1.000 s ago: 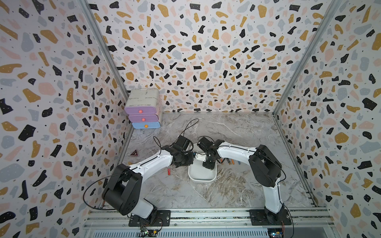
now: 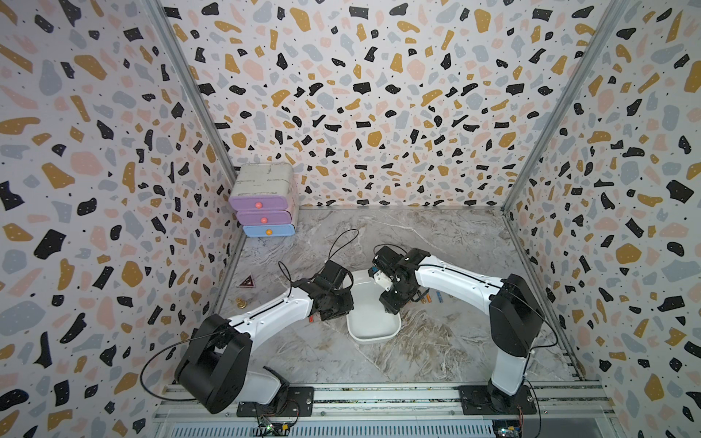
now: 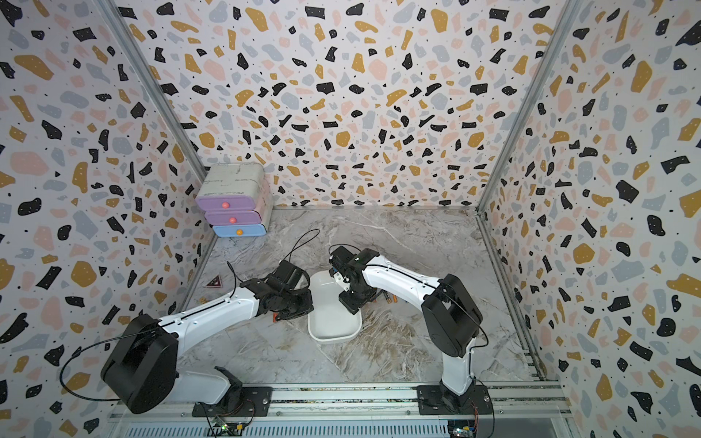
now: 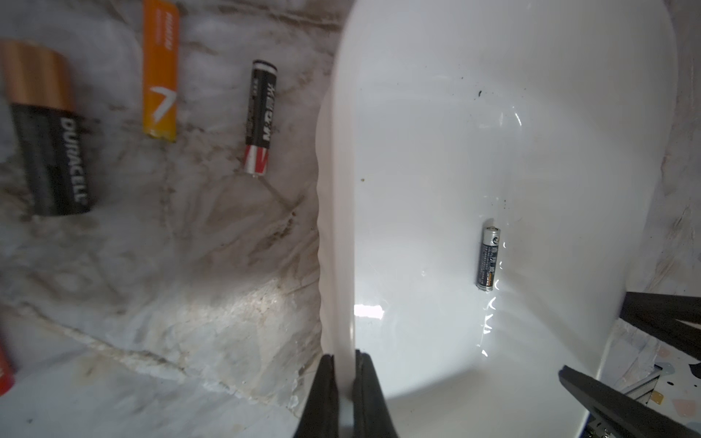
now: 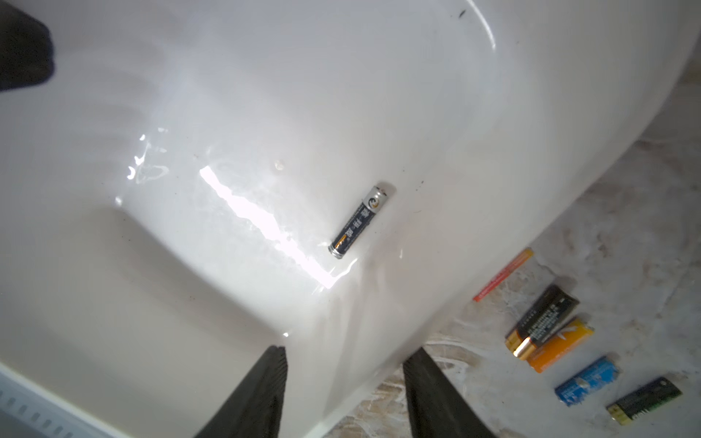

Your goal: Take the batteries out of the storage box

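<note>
The white storage box [image 2: 374, 330] stands mid-table with one small dark battery lying on its floor; the same battery [image 5: 357, 222] shows in the right wrist view. At the box's left wall, my left gripper is shut on the thin rim. On the opposite side, the fingers of my right gripper stand apart, with the right rim passing between them. Outside on the table, to the left, lie a Duracell battery [image 4: 47, 131], an orange one [image 4: 160, 69] and a black one [image 4: 260, 116].
Several more batteries lie right of the box, among them a blue one [image 5: 586, 380], an orange one [image 5: 560, 344] and a dark one [image 5: 644, 400]. A small drawer unit [image 2: 264, 200] stands at the back left. Table behind the box is mostly clear.
The box has shifted slightly towards the front and turned a little. My left gripper has come forward along with it. The right arm has moved to the right.
</note>
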